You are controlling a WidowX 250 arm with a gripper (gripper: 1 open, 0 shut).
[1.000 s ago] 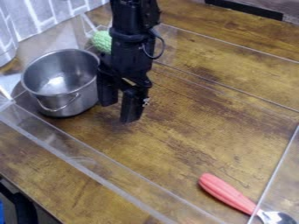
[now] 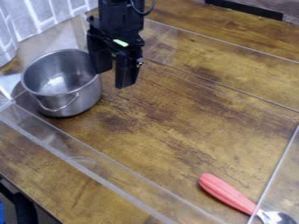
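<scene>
My black gripper [image 2: 114,59] hangs over the wooden table, just right of and above a steel pot [image 2: 62,77]. Its two dark fingers point downward; whether anything is between them is hard to tell, and so is how far apart they stand. A red-handled utensil [image 2: 228,191] with a metal end lies at the front right.
Clear plastic walls [image 2: 87,162] border the work area. A curtain or cloth [image 2: 33,26] is at the back left. The middle and right of the table [image 2: 205,101] are otherwise clear.
My gripper has risen from near the table beside the pot. A green object seen behind it earlier is now hidden by the arm.
</scene>
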